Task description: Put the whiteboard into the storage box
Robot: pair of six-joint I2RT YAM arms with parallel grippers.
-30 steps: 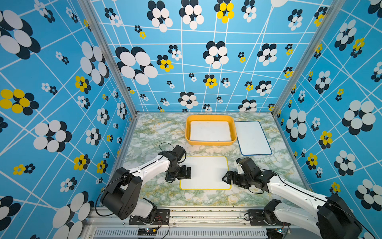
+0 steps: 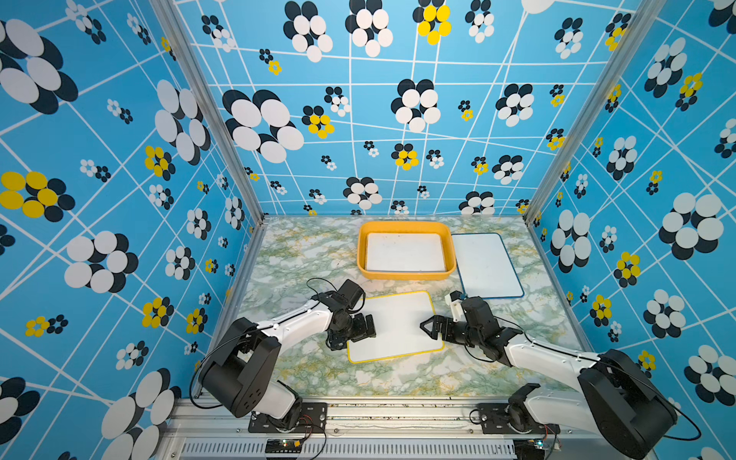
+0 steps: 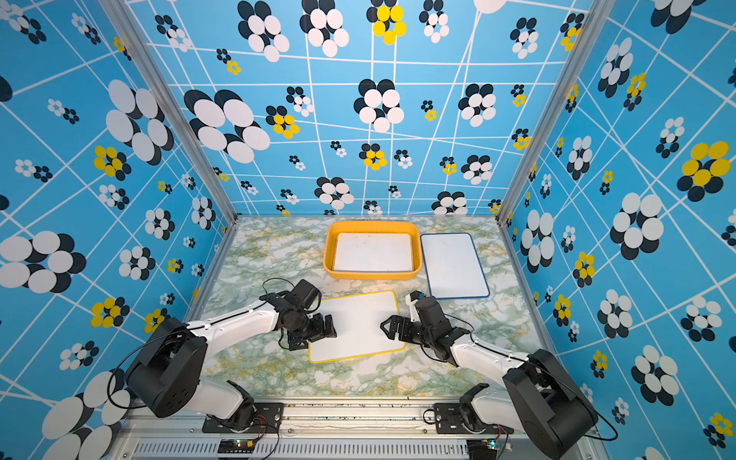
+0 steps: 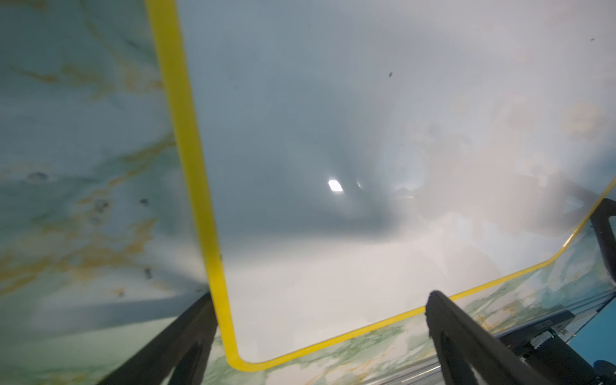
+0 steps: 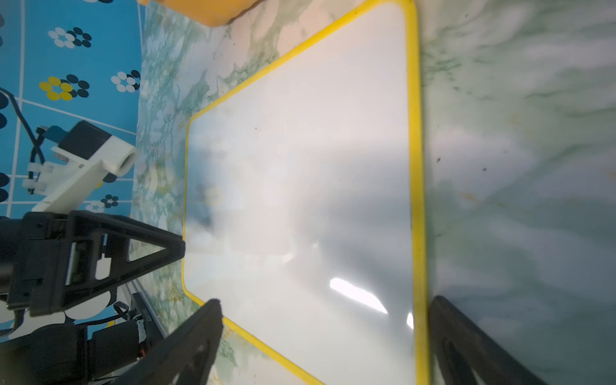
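A white whiteboard with a yellow rim (image 2: 401, 326) lies at the front middle of the table, slightly askew. My left gripper (image 2: 370, 326) is over its left end. In the left wrist view the yellow edge runs beside one of the open gripper's fingers (image 4: 183, 349), with the fingers spread over the board. From the right, my open right gripper (image 2: 431, 327) reaches over the other end; one finger (image 5: 455, 343) is at the yellow side edge. Neither holds the board. The orange storage box (image 2: 363, 249) stands behind, a white panel covering its floor.
Right of the box lies a blue-rimmed whiteboard (image 2: 488, 265), close to the box wall. The left part of the marble table (image 2: 295, 257) is clear. A metal rail (image 2: 375, 406) runs along the table's front edge.
The yellow-rimmed board has turned, its right end shifting toward the back. The left gripper moved right somewhat; the right gripper moved in over the board.
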